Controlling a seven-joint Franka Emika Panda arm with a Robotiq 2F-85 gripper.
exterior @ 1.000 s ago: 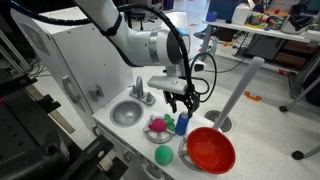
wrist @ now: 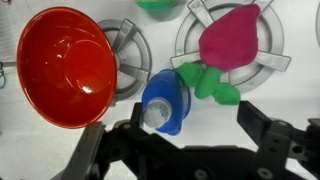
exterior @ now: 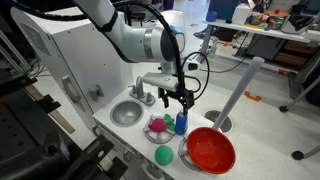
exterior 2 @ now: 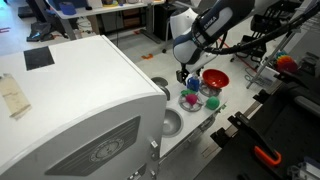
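Note:
My gripper is open, its two dark fingers set wide apart at the lower edge of the wrist view. A blue bottle (wrist: 168,100) with a pale round top shows between the fingers' lines, closer to the left one and not gripped. In exterior view 1 the gripper (exterior: 183,101) hangs just above that bottle (exterior: 181,124), which stands upright. Beside the bottle, a pink toy (wrist: 228,40) with green leaves (wrist: 208,82) rests on a grey burner. To the bottle's other side is a red bowl (wrist: 68,68).
A round green object (exterior: 164,155) lies near the counter's front edge. The round sink (exterior: 127,113) and its faucet (exterior: 144,92) are on the left. A tall grey post (exterior: 234,92) rises behind the red bowl. Some white counter beyond the bottle is bare.
At most, my gripper has shifted slightly over the bottle. The bottle, toy, bowl and green object have stayed in place.

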